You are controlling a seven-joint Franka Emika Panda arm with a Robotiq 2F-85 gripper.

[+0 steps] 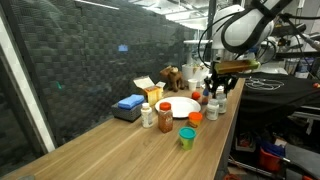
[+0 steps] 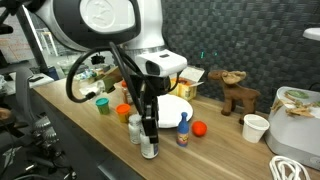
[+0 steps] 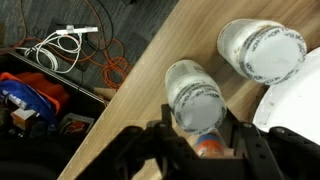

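A small white bottle (image 3: 187, 78) stands close to the table edge in the wrist view, its grey top (image 3: 199, 107) between my fingertips. My gripper is shut on this bottle near its top. In exterior view 2 the dark gripper (image 2: 147, 124) comes down from above, and the lower part of the white bottle (image 2: 149, 150) shows beneath it. A second white bottle (image 3: 263, 50) stands beside it, apart from the fingers. From exterior view 1 the gripper (image 1: 216, 86) is at the right end of the table, with its fingertips partly hidden among the bottles.
A white plate (image 2: 178, 107), a blue bottle (image 2: 183, 131), a red ball-like item (image 2: 199, 128) and a white cup (image 2: 254, 127) stand nearby. Behind them is a brown toy animal (image 2: 234, 88). The table's front left part is mostly clear.
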